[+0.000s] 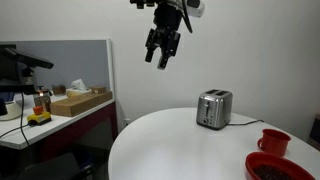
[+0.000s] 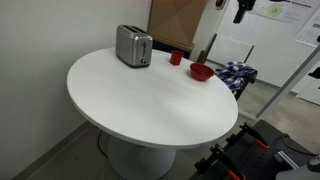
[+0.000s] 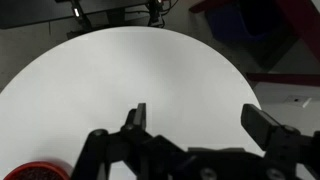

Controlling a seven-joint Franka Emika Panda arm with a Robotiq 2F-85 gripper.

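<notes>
High above the white round table hangs my gripper, open and touching nothing. Its two dark fingers are spread wide in the wrist view, with only bare white tabletop below them. A silver toaster stands upright at the table's back, also seen in exterior view 2. Near it is a red mug. A red bowl sits close to the table edge; dark small contents fill it, and its rim shows at the lower left of the wrist view.
The middle of the tabletop is clear. From the toaster a black cord runs across the table. A side desk at the left carries boxes and small items. Behind the table, a checked cloth lies near the bowl's side.
</notes>
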